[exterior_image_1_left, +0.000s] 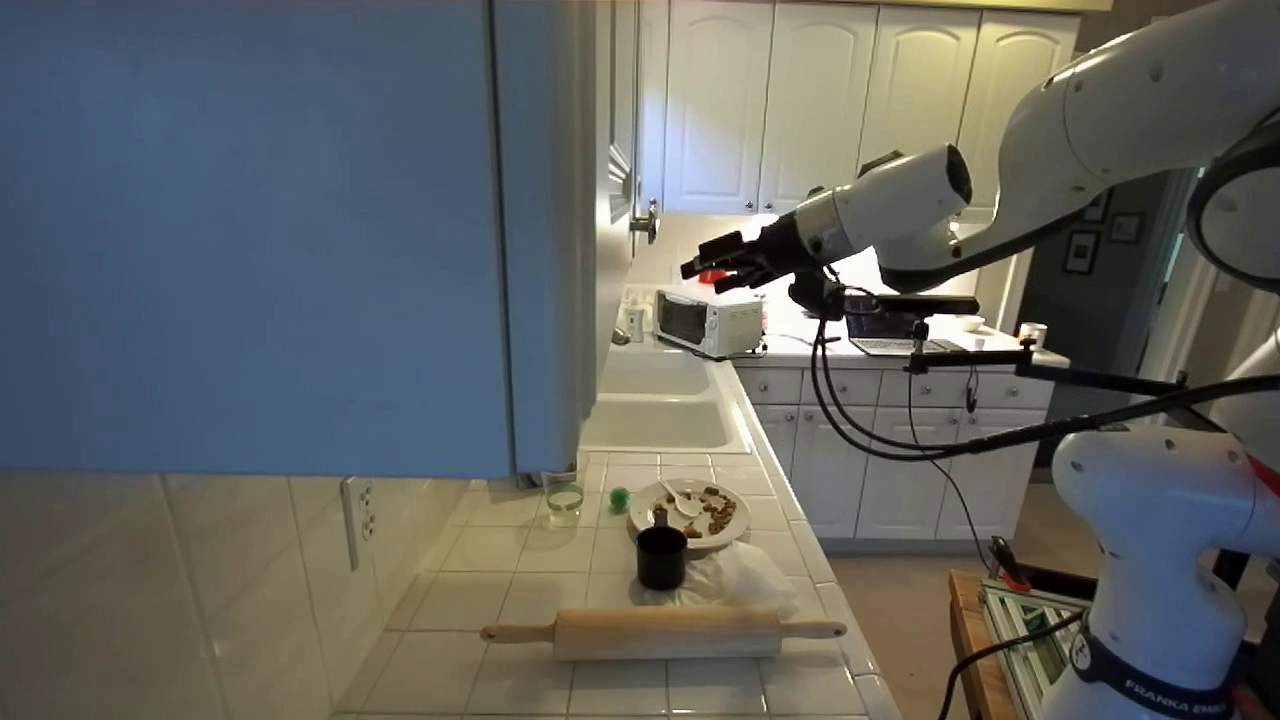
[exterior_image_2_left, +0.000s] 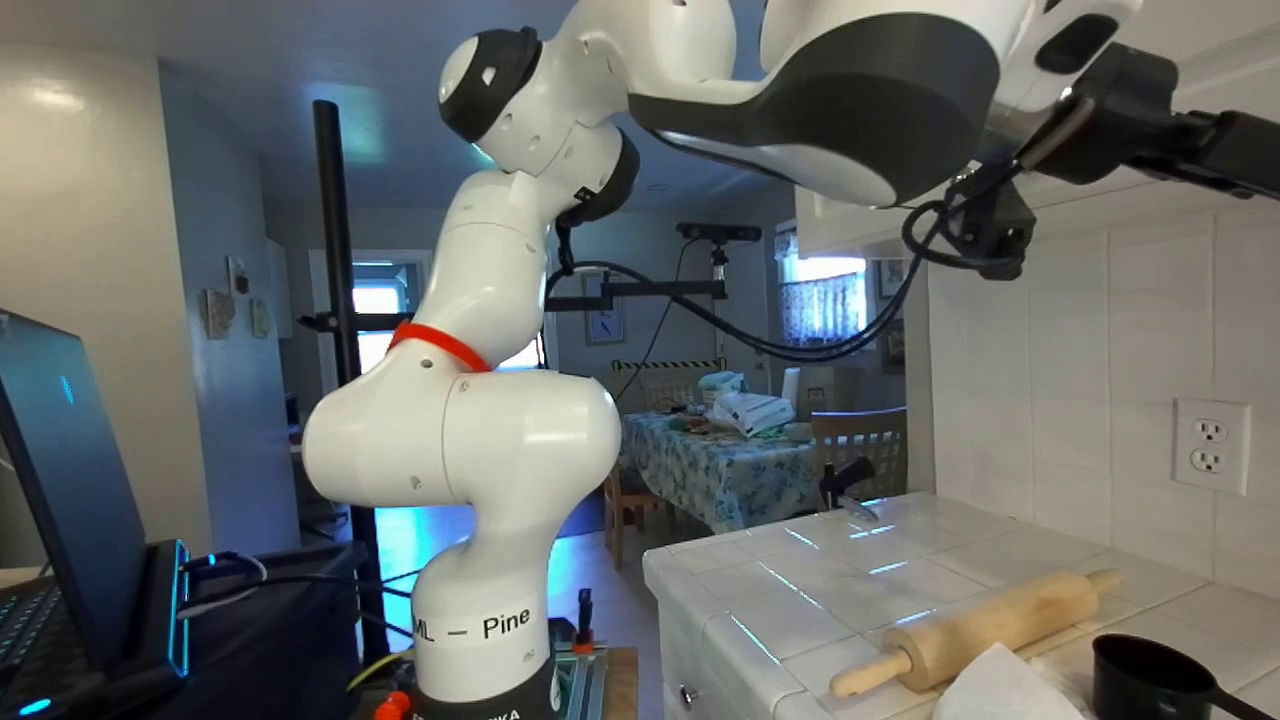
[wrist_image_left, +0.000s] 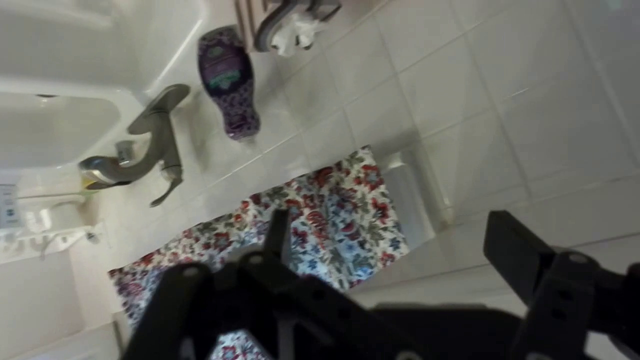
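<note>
High above the counter, in front of the far cabinets, my gripper (exterior_image_1_left: 705, 271) stands open in exterior view 1. Its two black fingers (wrist_image_left: 517, 255) are spread wide in the wrist view, with nothing held between them. Beyond them in that view are a floral curtain (wrist_image_left: 336, 222), a purple bottle (wrist_image_left: 228, 81) and a sink faucet (wrist_image_left: 157, 141). On the near counter lie a wooden rolling pin (exterior_image_1_left: 667, 632), a black cup (exterior_image_1_left: 661, 559) with a handle, and a white plate (exterior_image_1_left: 643, 518) bearing brown bits and a white spoon (exterior_image_1_left: 681, 500). Exterior view 2 shows the fingers in part, at the upper right edge.
A blue-grey cabinet (exterior_image_1_left: 252, 240) fills the upper left. The white sink (exterior_image_1_left: 654, 422) lies beyond the plate, with a toaster oven (exterior_image_1_left: 710, 322) farther back. A clear glass (exterior_image_1_left: 563, 498), a green object (exterior_image_1_left: 619, 499) and a crumpled white sheet (exterior_image_1_left: 738, 578) occupy the counter.
</note>
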